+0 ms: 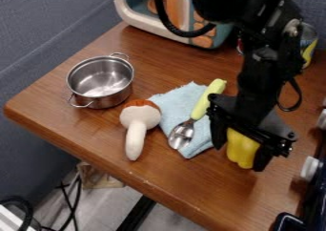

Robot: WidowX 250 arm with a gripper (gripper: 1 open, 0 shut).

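Note:
My gripper [239,145] is low at the right of the table, its black fingers around a yellow object [242,151], possibly a toy vegetable; whether they grip it is hard to tell. A spoon [181,133] with a yellow-green handle lies on a light blue cloth [177,101] just left of the gripper. A mushroom-like toy [135,139] with a red and white top lies left of the cloth.
A steel pot [99,79] stands at the left. A toy oven [140,8] is at the back, and a dark appliance with white knobs [310,168] at the right edge. The front-left table surface [76,130] is clear.

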